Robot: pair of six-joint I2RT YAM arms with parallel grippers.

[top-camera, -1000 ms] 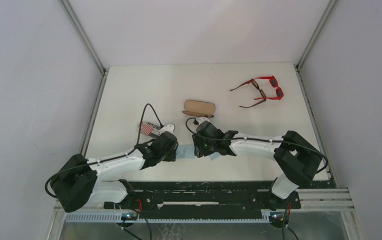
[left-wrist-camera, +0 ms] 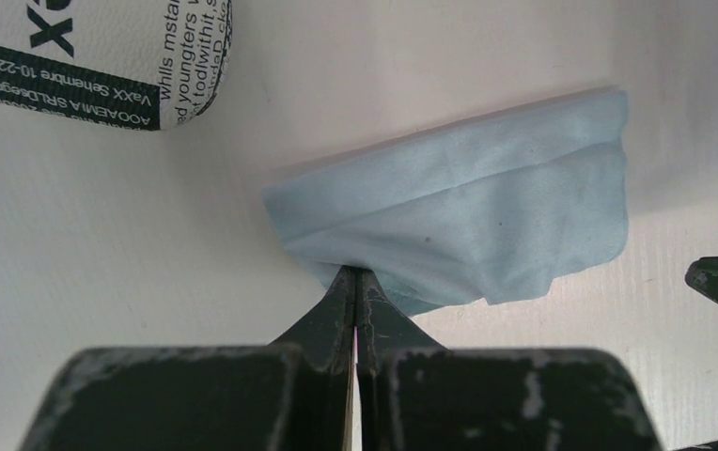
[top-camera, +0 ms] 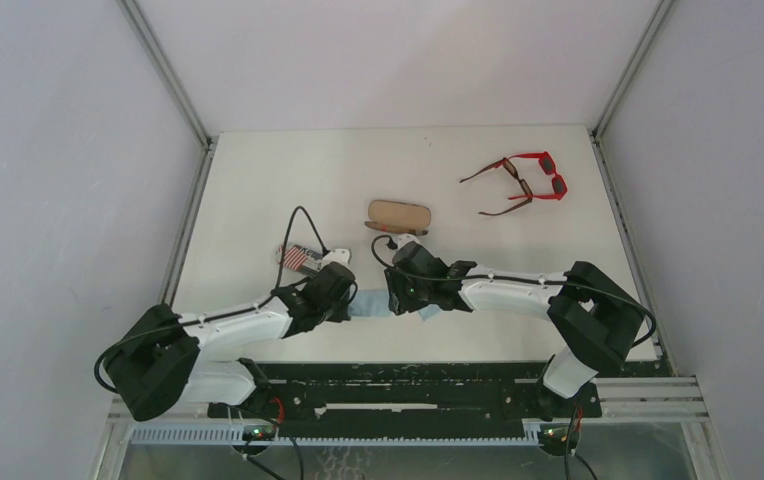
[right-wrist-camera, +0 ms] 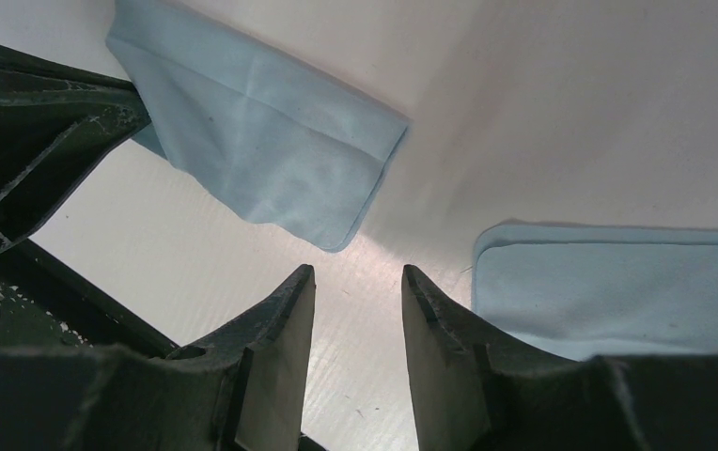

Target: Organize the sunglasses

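In the top view, red sunglasses [top-camera: 558, 185] and brown sunglasses [top-camera: 525, 188] lie overlapping at the back right. A tan case [top-camera: 398, 213] sits at the centre. A light blue cloth [left-wrist-camera: 459, 197] lies folded on the table; my left gripper is shut at its near edge, fingertips pressed on the fabric, nothing clearly between them. My right gripper stands part open, fingers apart over bare table, between that cloth and a second blue cloth [right-wrist-camera: 609, 282] at lower right in the right wrist view.
A printed pouch [top-camera: 300, 258] with a flag pattern lies above the left gripper. The back left of the white table [top-camera: 288, 170] is clear. Both arms are close together at the front middle, near the table's front edge.
The left arm has shifted very slightly compared with a second ago. Otherwise nothing visibly differs in the top view.
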